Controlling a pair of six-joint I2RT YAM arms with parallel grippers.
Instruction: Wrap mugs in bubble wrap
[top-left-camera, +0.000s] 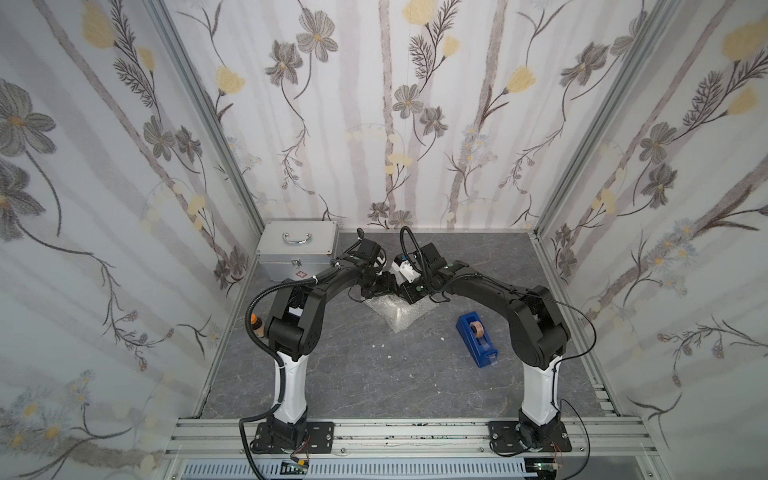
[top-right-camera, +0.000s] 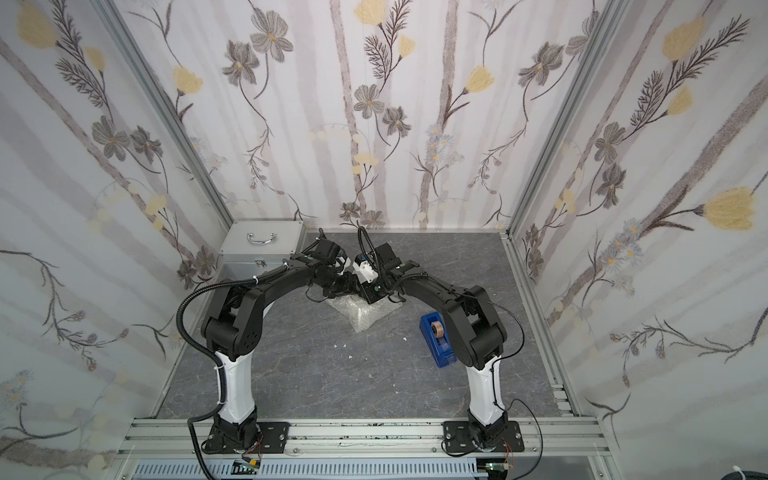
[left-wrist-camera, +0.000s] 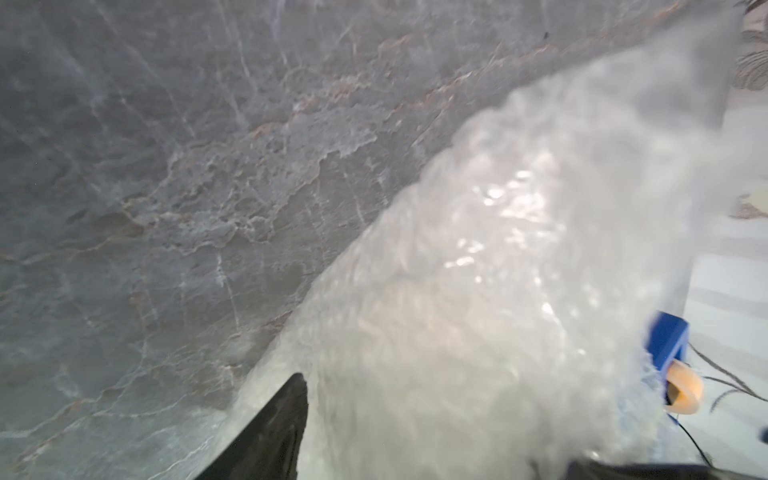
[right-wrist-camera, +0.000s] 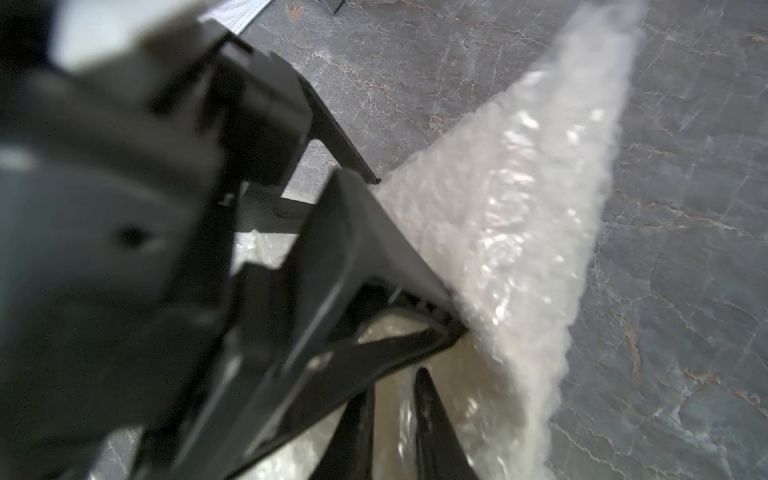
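Observation:
Clear bubble wrap lies on the grey table at the middle, its pointed corner toward the front. In the left wrist view the wrap fills much of the picture, bulging up. My left gripper is open over it, fingers wide apart. Close beside it, my right gripper has a narrow gap between its fingers, with wrap showing in and behind that gap. The left gripper's dark fingers cross in front of the wrap there. A beige tone shows through the wrap; no mug can be made out clearly.
A blue tape dispenser with a tape roll stands front right of the wrap. At the back left is a silver case; a small orange-topped item is partly behind the left arm. The front middle is clear except for tiny white bits.

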